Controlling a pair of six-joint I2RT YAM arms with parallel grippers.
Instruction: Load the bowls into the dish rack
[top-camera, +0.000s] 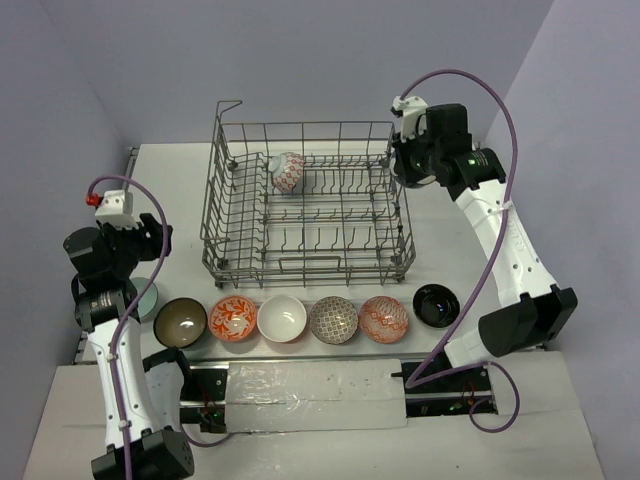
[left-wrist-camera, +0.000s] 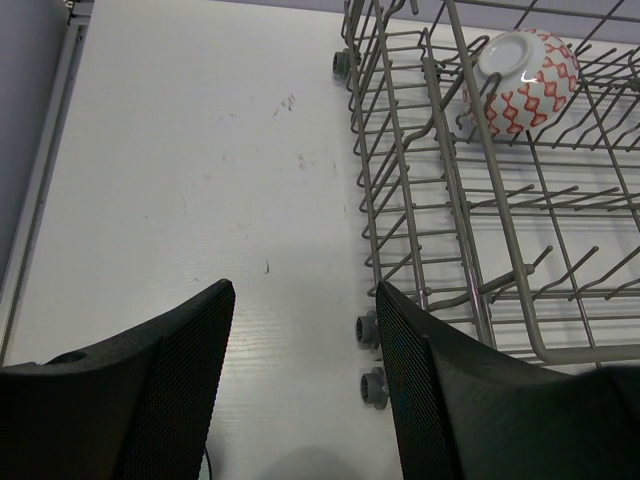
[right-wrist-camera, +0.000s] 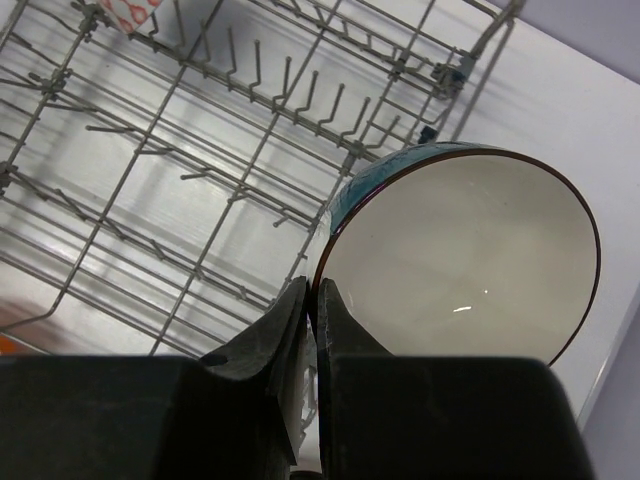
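Note:
A wire dish rack holds a red-patterned white bowl, tipped on its side in the back left part. My right gripper is shut on the rim of a blue bowl with white inside, held at the rack's right edge, mostly under the arm in the top view. My left gripper stands open and empty left of the rack. In front of the rack lies a row of bowls: teal, brown, orange, white, grey-patterned, red and black.
The white tabletop is clear left of the rack and at its right. Grey walls close in the back and both sides.

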